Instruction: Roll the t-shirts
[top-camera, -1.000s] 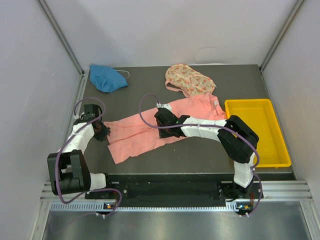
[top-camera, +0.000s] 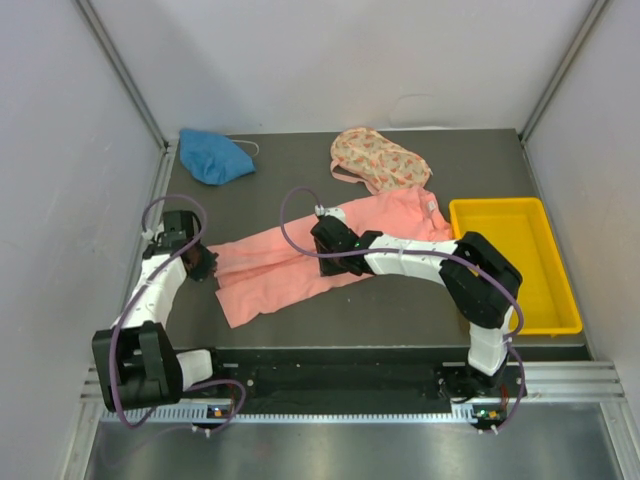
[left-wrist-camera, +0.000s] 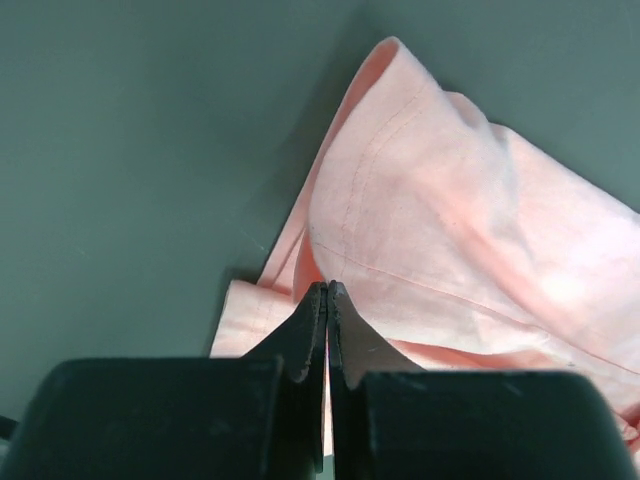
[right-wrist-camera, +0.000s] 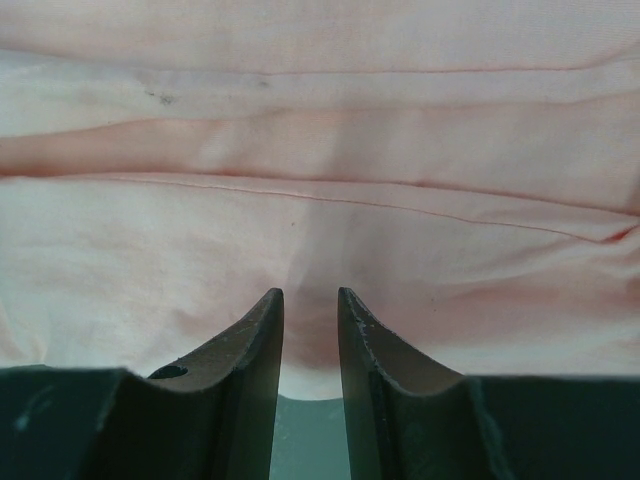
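Note:
The pink t-shirt (top-camera: 275, 285) lies as a long strip slanting across the dark table, its near side folded over along a lengthwise seam. At its left end, my left gripper (top-camera: 213, 267) is shut. In the left wrist view, the tips of the left gripper overlap the edge of the shirt's folded flap (left-wrist-camera: 400, 200); nothing shows between the fingers. Over the middle of the strip, my right gripper is part open. Only a bare gap parts its fingers, with the shirt (right-wrist-camera: 200, 260) beneath and its near edge just below the tips.
A blue cloth bag (top-camera: 213, 157) lies at the back left. A patterned bag (top-camera: 380, 160) rests behind the shirt's right part. The yellow bin (top-camera: 487, 205) stands at the right. Dark table shows clear in front of the shirt.
The left arm has swayed slightly, its elbow now lower in the top view, while its gripper stays by the shirt's left end. The right arm and the shirt look almost unchanged.

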